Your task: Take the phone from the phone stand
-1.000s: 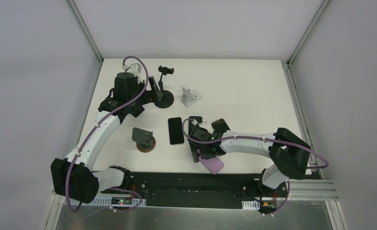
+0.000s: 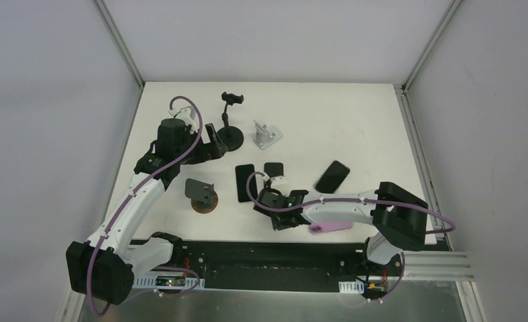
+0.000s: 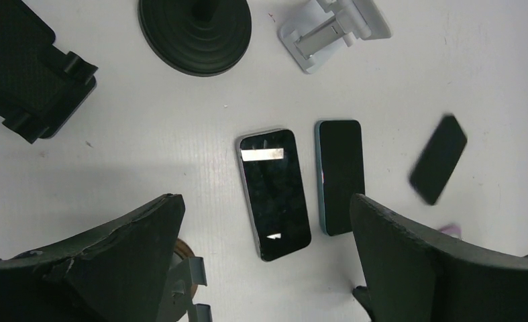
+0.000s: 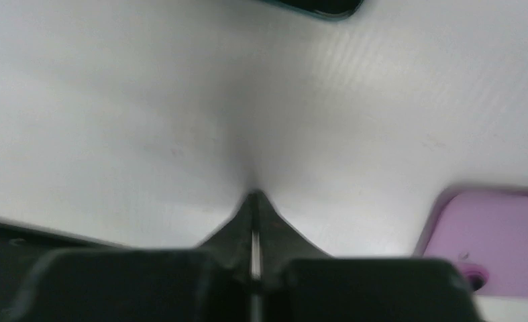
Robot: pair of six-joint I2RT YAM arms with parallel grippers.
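My left gripper (image 2: 214, 144) is open above the table, close to the black round-based stand (image 2: 231, 139), with nothing between its fingers. Low over the table near the front, my right gripper is shut, with nothing showing between its tips. Two phones lie flat side by side: a black phone (image 3: 275, 194) and a teal-edged one (image 3: 340, 176). Farther right is another black phone (image 2: 333, 177), tilted on the table. A purple phone (image 4: 494, 241) lies right of my right gripper, partly hidden by that arm from above. No visible stand clearly bears a phone.
A white stand (image 2: 266, 136) stands at the back. A grey stand (image 2: 200, 192) with a round brown base is at front left. A black folding stand (image 3: 36, 80) appears in the left wrist view. The back right of the table is free.
The right-hand black phone and the purple phone have shifted to the right and turned. My left gripper has come slightly toward the front; my right gripper has moved a little left and frontward. Its fingers have just closed to the left of the purple phone and missed it.
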